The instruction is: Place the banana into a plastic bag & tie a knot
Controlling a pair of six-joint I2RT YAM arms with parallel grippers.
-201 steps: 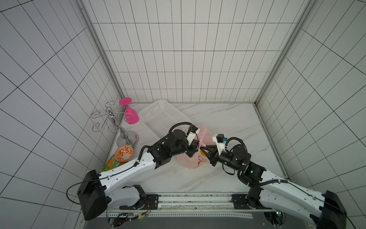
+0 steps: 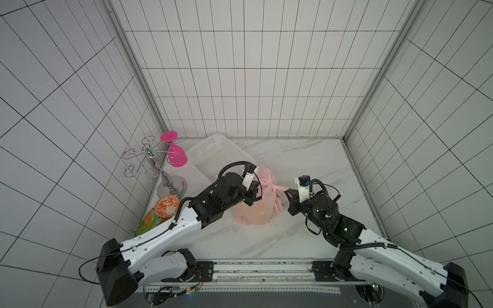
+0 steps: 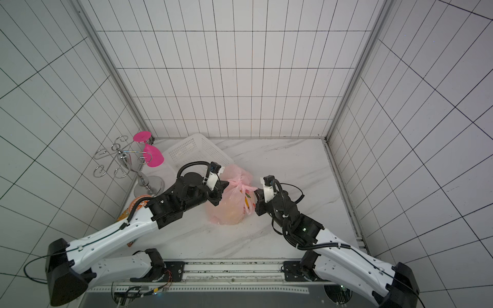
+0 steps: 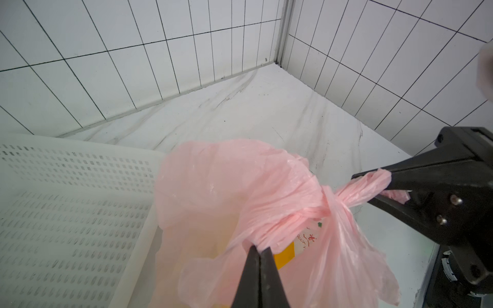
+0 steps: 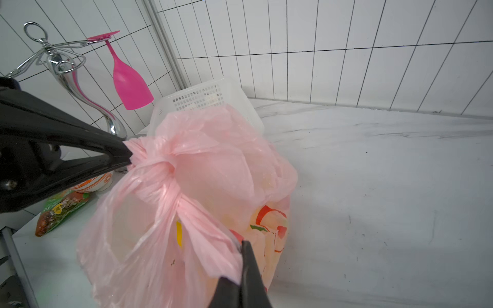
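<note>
The pink plastic bag (image 2: 259, 208) stands on the table between my arms, its top gathered into a twisted, knot-like crossing (image 4: 326, 199). My left gripper is shut on one gathered strand. On the opposite side, my right gripper is shut on another strand, which stretches taut from the crossing. A yellow patch (image 4: 285, 255) shows below the gathered top, probably part of a printed package; most of its shape is hidden by the bag. Red and green print (image 5: 271, 219) is visible on the bag's right side.
A white perforated basket (image 2: 218, 154) lies behind the bag to the left. Farther left are a metal rack (image 2: 167, 179) with a pink goblet (image 2: 177, 155), an orange patterned bowl (image 2: 167, 206) and a green packet (image 2: 148, 221). The table's right side is clear.
The grippers have drawn apart: the right one went right, the left one slightly left. Between them the bag's top has tightened, and less yellow shows from above.
</note>
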